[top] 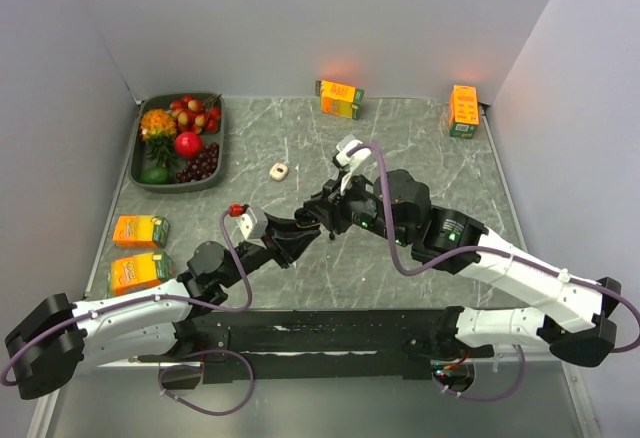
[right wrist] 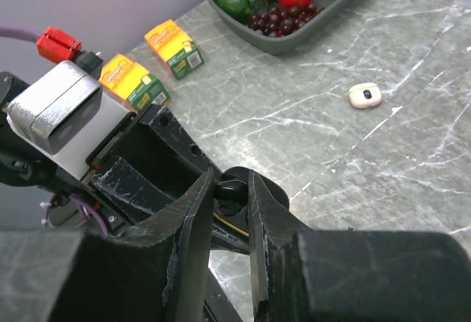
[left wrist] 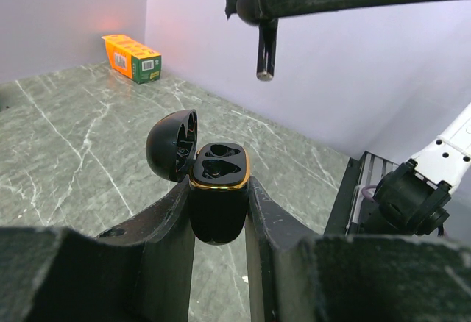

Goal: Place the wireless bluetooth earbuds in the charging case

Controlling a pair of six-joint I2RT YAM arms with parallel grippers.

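My left gripper [top: 298, 234] is shut on the open black charging case [left wrist: 218, 193], held upright with its lid [left wrist: 166, 148] tilted back and its gold-rimmed wells facing up. My right gripper [top: 322, 201] is shut on a dark earbud; in the left wrist view the earbud's stem [left wrist: 266, 54] points down, above and slightly right of the case, apart from it. In the right wrist view the case sits behind the fingertips, partly hidden. A small dark piece [top: 332, 235] lies on the table, too small to identify surely.
A fruit tray [top: 172, 187] is at back left, several juice boxes [top: 140, 270] line the edges, and a small white object [top: 279, 171] lies on the marble table [top: 400, 138]. The middle of the table is mostly clear.
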